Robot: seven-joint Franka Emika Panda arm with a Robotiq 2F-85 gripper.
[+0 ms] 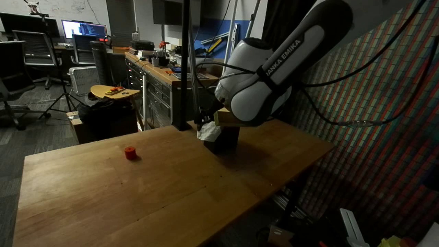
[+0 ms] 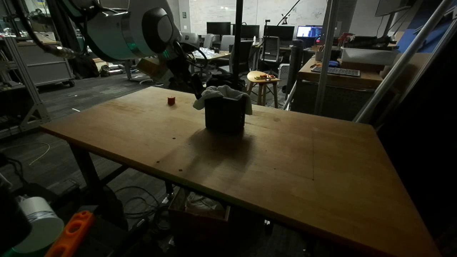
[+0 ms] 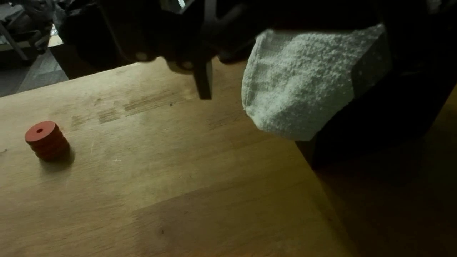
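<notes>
A white cloth [image 3: 295, 85] hangs over the edge of a black box [image 2: 225, 115] standing on the table. My gripper [image 2: 198, 88] is tilted downward at the cloth-draped side of the box. It is open, with one finger [image 3: 204, 81] visible left of the hanging cloth flap in the wrist view; darkness makes the other side of the fingers hard to make out. Exterior view 1 also has the cloth [image 1: 209, 131] hanging just below the gripper [image 1: 201, 120]. Whether the fingers touch it cannot be told.
A small red ridged cylinder [image 3: 48, 141] stands upright on the wooden table [image 1: 123, 197], well apart from the box. A dark vertical post [image 1: 184, 66] rises at the table's back edge, close to the gripper. Much of the tabletop is bare.
</notes>
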